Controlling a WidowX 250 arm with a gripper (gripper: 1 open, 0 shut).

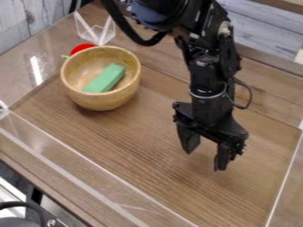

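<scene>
The black gripper [206,147] points down over the bare right-middle of the wooden table, its fingers apart with nothing seen between them. A wooden bowl [126,97] at the upper left holds a green block [104,78]. A small red object [83,50] is partly visible behind the bowl.
The wooden table [119,168] is clear in the middle and front. A white wire-like object [97,28] stands behind the bowl at the back left. Dark cables lie at the bottom left edge.
</scene>
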